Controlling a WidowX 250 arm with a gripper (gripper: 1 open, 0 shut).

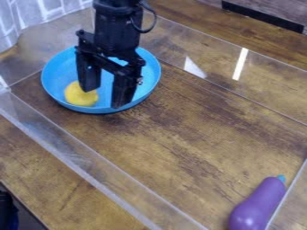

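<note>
My black gripper (103, 76) hangs over a round blue bowl (60, 70) at the upper left, its two fingers spread open. A yellow object (79, 94) lies in the bowl's left part, just beside the left finger, partly behind it. Whether the gripper touches it I cannot tell.
A purple eggplant-like object (257, 203) lies at the lower right of the wooden table (180, 162). Clear plastic edges run along the left and right sides. The middle and upper right of the table are free.
</note>
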